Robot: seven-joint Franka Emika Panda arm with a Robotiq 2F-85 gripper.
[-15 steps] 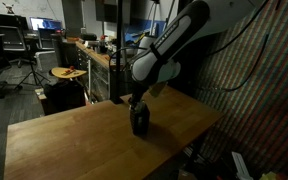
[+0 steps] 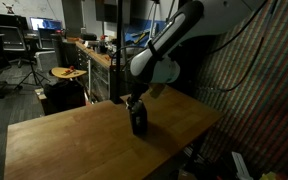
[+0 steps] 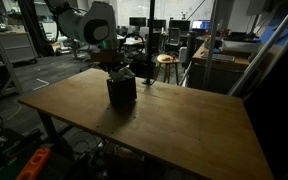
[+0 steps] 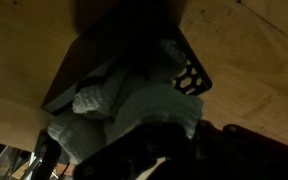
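A black box-like container [image 2: 139, 121] with a mesh side stands on the wooden table, and it also shows in the second exterior view as a dark container [image 3: 122, 92]. Crumpled greyish cloth [image 4: 154, 104] fills its opening in the wrist view, bunched up against the fingers. Directly over the container's top is my gripper [image 2: 135, 99], pointing down and shut on the cloth. A pale bit of cloth [image 3: 121, 73] shows at the rim below the gripper. The fingertips are dark and mostly covered by the cloth.
The wooden table [image 3: 194, 115] is bare around the container, with wide free room on one side. A round stool [image 3: 167, 59] stands behind it. Cables and dark gear lie on the floor by the table's near edge.
The arm and gripper have shifted only slightly over the container. The container remains in nearly the same spot on the table.
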